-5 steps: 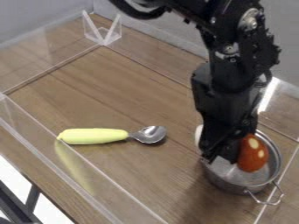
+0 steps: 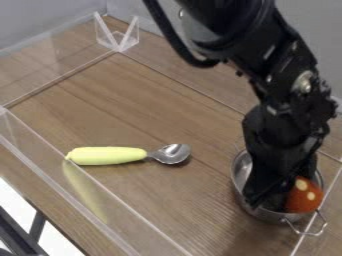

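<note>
The black gripper (image 2: 287,170) reaches down from the top right into a metal pot (image 2: 254,195) at the lower right. An orange-red object with pale spots (image 2: 303,197) sits low in the pot, beside the fingers. The fingertips are mostly hidden, so whether they hold the object is unclear. A yellow-handled spoon (image 2: 114,155) lies on the wooden table to the left of the pot, its metal bowl pointing right.
Clear panels edge the table (image 2: 134,115) at the left and front. A small clear plastic piece (image 2: 116,34) stands at the back left. The middle of the table is bare.
The gripper has moved down and to the right, deeper into the pot. The orange-red object has moved lower and slightly right with it. The spoon is unmoved.
</note>
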